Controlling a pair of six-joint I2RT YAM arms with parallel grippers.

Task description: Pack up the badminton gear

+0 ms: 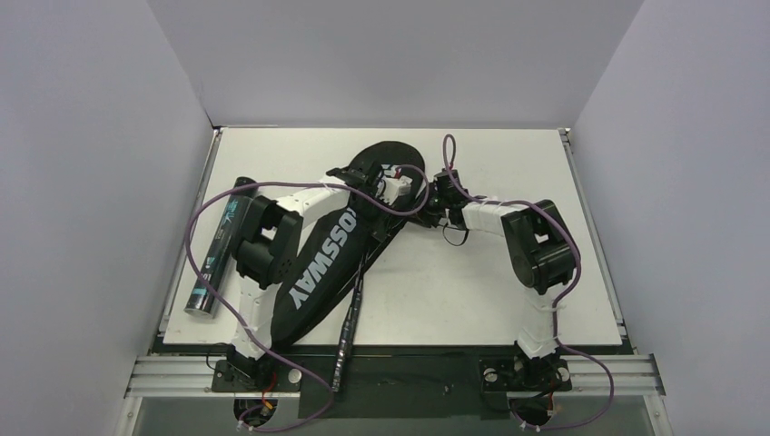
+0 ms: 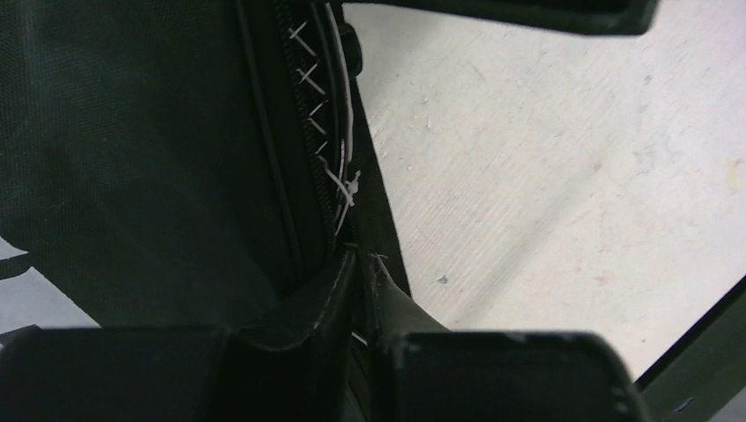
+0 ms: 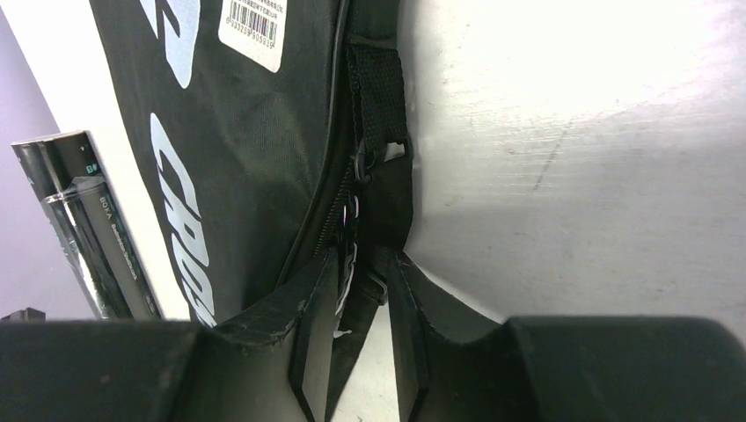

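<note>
The black racket bag (image 1: 329, 250) with white lettering lies diagonally across the table, its right-hand zipper edge open. A racket's dark handle (image 1: 349, 331) sticks out past the table's front edge; in the right wrist view part of its frame (image 3: 349, 230) shows inside the opening. Over the bag's right edge, my left gripper has its fingertips close together at the zipper side, a narrow gap between them. I cannot tell whether they touch fabric. Opposite it, my right gripper is open, its fingers on either side of the bag's opening edge and strap.
A dark shuttlecock tube (image 1: 213, 259) lies at the table's left, partly under the left arm. Bare white table (image 1: 445, 300) spreads to the right and front right. Purple cables loop above both arms.
</note>
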